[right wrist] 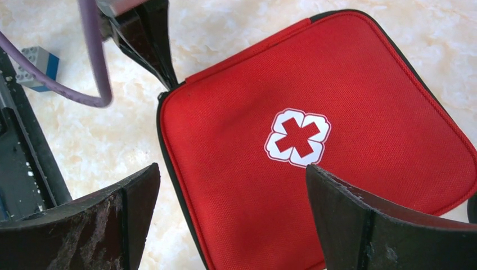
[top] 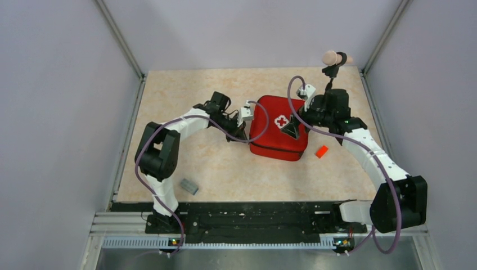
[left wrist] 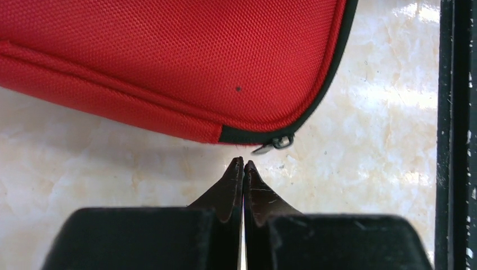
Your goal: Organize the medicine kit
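Note:
The red medicine kit [top: 275, 138] lies closed near the middle of the table, its white cross emblem [right wrist: 298, 137] facing up. My left gripper is shut with nothing between its fingers, at the kit's left side. In the left wrist view its tips point at a kit corner, just short of a small zipper pull [left wrist: 273, 145] at the end of the black zipper band. Over the right part of the kit hangs my right gripper, open, its fingers wide apart and nothing held between them.
A small orange-red block [top: 321, 151] sits right of the kit. Near the front left lies a grey block [top: 189, 186], which looks grey and blue in the right wrist view. The table's front middle is clear. Purple cables loop along both arms.

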